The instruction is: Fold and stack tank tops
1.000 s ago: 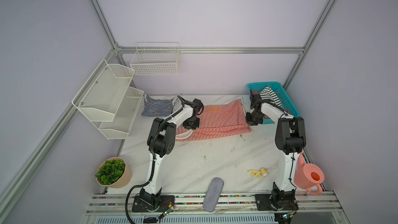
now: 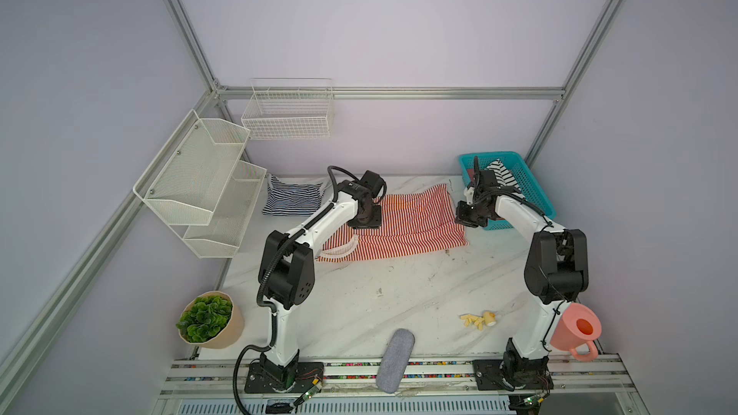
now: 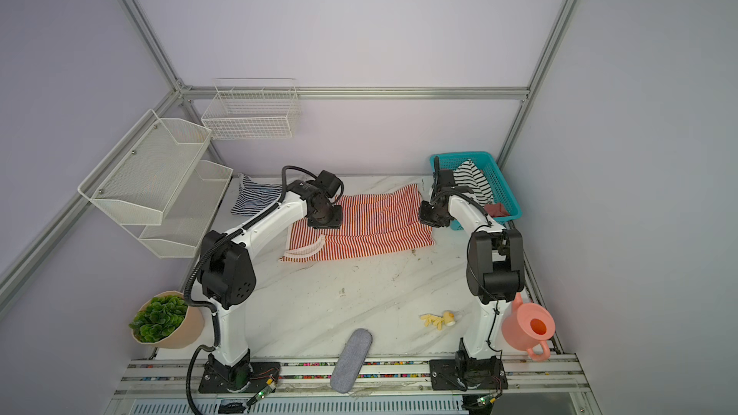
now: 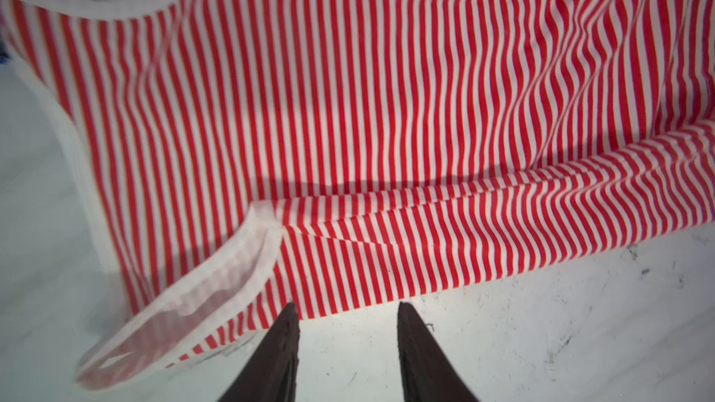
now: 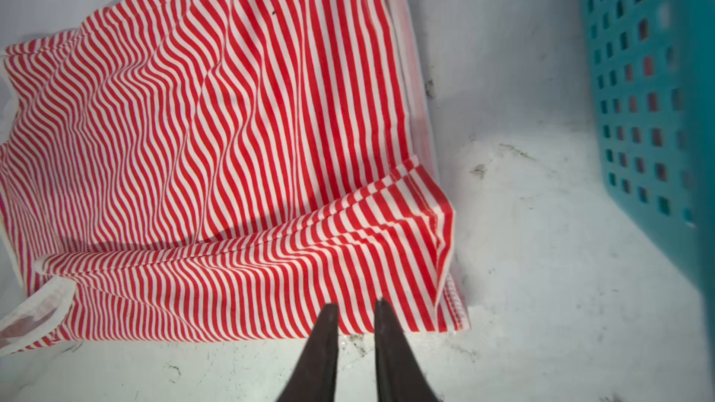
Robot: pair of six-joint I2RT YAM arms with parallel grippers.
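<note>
A red-and-white striped tank top (image 2: pixel 415 215) lies on the table, its near part folded over toward the back. In the left wrist view its white-trimmed armhole (image 4: pixel 223 290) sticks out at the near left. My left gripper hovers above the shirt's left half, fingers apart and empty. Above the right end, my right gripper hangs with a narrower gap and nothing between its fingers. The folded corner (image 5: pixel 424 216) near the basket is slightly raised. A navy striped tank top (image 2: pixel 293 196) lies folded at the back left.
A teal basket (image 2: pixel 538 194) at the back right holds a black-and-white striped cloth (image 2: pixel 503 175) and something reddish. A small yellow toy (image 2: pixel 480 319) lies near the front. The table's front middle has a grey oblong object on it. Wire shelves (image 2: pixel 200 176) stand at left.
My left gripper moved slightly right over the shirt. The right gripper shifted only a little while its elbow moved outward. The shirt looks unchanged.
</note>
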